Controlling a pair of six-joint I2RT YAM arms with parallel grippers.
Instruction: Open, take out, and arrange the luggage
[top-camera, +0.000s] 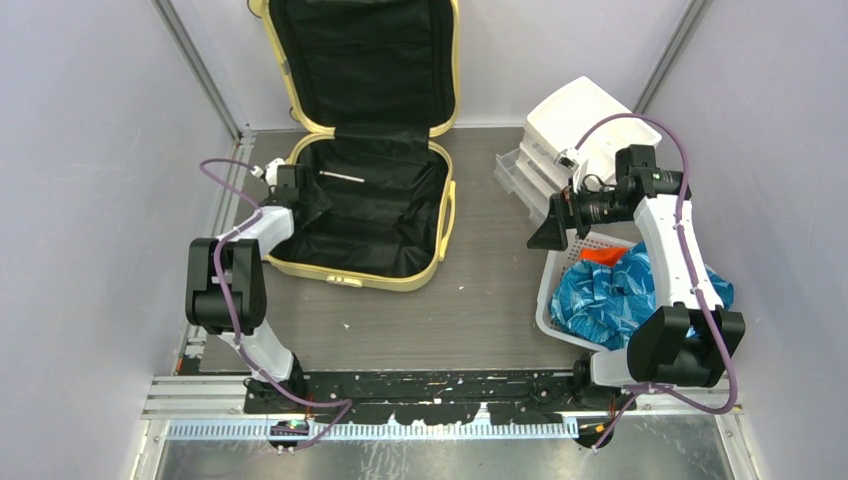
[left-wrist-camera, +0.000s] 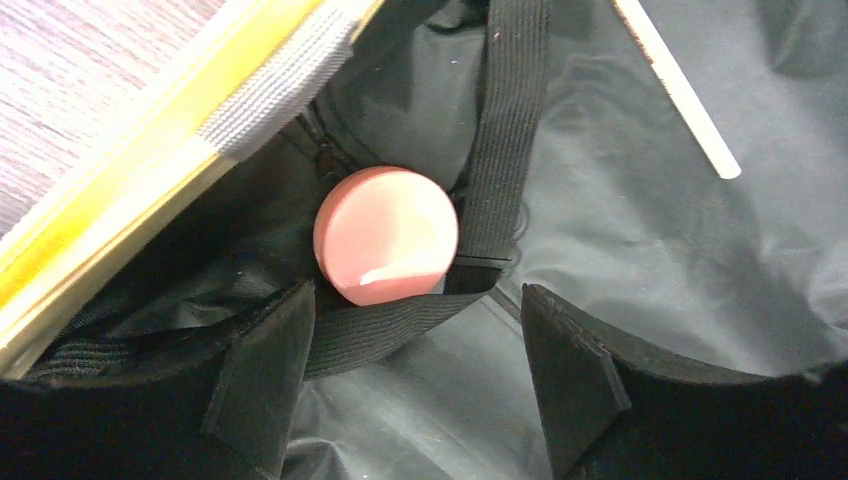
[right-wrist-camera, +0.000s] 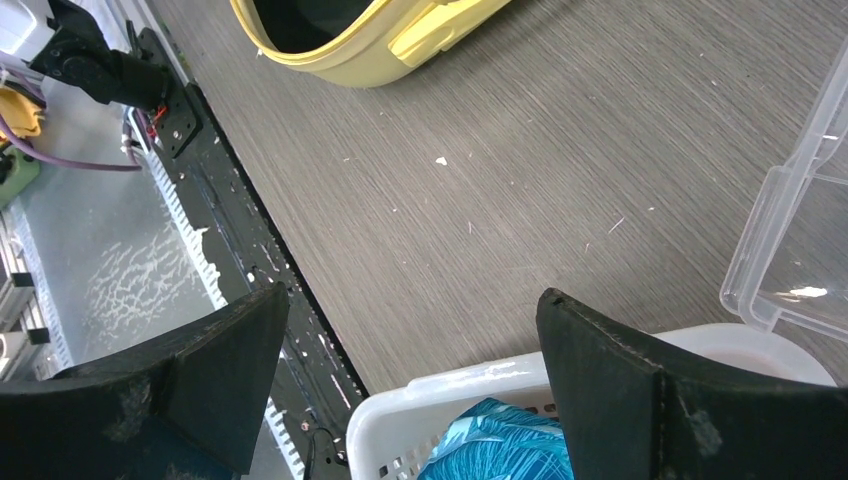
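The yellow suitcase (top-camera: 440, 240) stands open, lid raised at the back, black lining inside. My left gripper is low inside its left side, open around a round pink object (left-wrist-camera: 385, 230) lying by a black strap (left-wrist-camera: 505, 130), nothing gripped; the top view hides this object under the gripper. A thin white stick (top-camera: 342, 176) lies toward the back of the compartment. My right gripper is open and empty, above the back left of a white basket (top-camera: 545, 300) holding crumpled blue bags (top-camera: 600, 300) and something orange (top-camera: 600, 254).
White drawers (top-camera: 580, 115) with a clear tray (right-wrist-camera: 780, 240) stand at the back right. The grey floor between suitcase and basket is free. Grey walls bound both sides.
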